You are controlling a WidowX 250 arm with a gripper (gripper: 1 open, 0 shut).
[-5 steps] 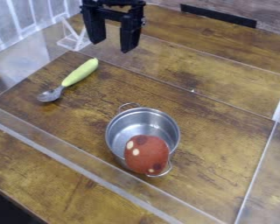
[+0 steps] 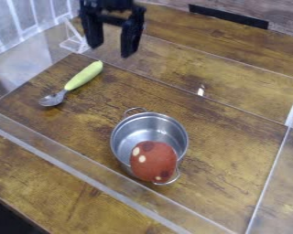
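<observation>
The black gripper [image 2: 113, 35] hangs at the top of the view, blurred, its two fingers apart with nothing seen between them. Below it and to the left lies a metal spoon with a pale green handle, its bowl pointing down-left. A steel pot [image 2: 146, 127] stands in the lower middle, with a round red lid-like object [image 2: 154, 161] on its front part.
A wooden surface [image 2: 229, 82] surrounds the objects, with clear room to the right. A transparent wall [image 2: 63, 146] runs along the near left, and a white rack [image 2: 70, 41] is at the back left.
The gripper has shifted slightly and now appears blurred. The objects on the surface have not visibly moved.
</observation>
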